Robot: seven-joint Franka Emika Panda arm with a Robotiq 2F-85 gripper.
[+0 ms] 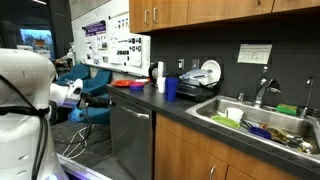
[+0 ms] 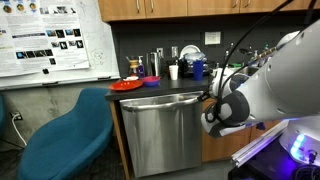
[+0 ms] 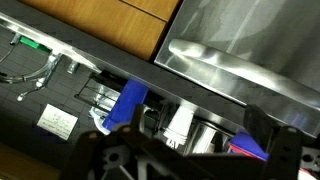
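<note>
The stainless dishwasher [image 1: 131,138] stands under the counter, with a long bar handle [image 2: 165,103] along the top of its door. In the wrist view this handle [image 3: 245,68] runs slantwise across the upper right. My gripper is open, its dark fingers [image 3: 262,127] wide apart and nothing held between them. Exterior view 1 has the gripper [image 1: 108,103] near the top left of the dishwasher front; whether it touches the handle I cannot tell. From the other side, the gripper [image 2: 208,103] appears by the handle's right end.
Above the dishwasher, the dark counter [image 1: 180,104] holds a blue container [image 1: 171,89], a white cup [image 2: 174,72], a red plate [image 2: 125,85] and a dish rack. A sink [image 1: 255,122] with items lies to the right. Blue chairs [image 2: 70,135] stand at the left.
</note>
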